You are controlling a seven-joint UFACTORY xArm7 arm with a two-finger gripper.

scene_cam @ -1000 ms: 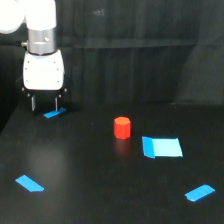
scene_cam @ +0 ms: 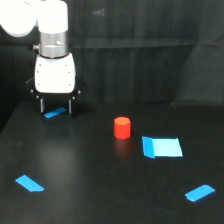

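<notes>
My gripper (scene_cam: 56, 106) hangs at the back left, pointing down, its two dark fingers apart and nothing seen between them. Behind and below it a blue strip (scene_cam: 54, 112) lies on the dark table. Well to the gripper's right, a red block (scene_cam: 122, 128) stands alone on the table. Right of the block and slightly nearer the camera lies a flat light-blue piece (scene_cam: 167, 148), with a darker blue edge (scene_cam: 148, 147) along its left side.
Blue strips lie at the front left (scene_cam: 29, 184) and front right (scene_cam: 200, 193) of the black table. Dark curtain (scene_cam: 140, 60) closes off the back. The table's middle and front are otherwise bare.
My gripper has shifted a little to the right, and its fingers stay apart. The red block and the blue pieces have not moved.
</notes>
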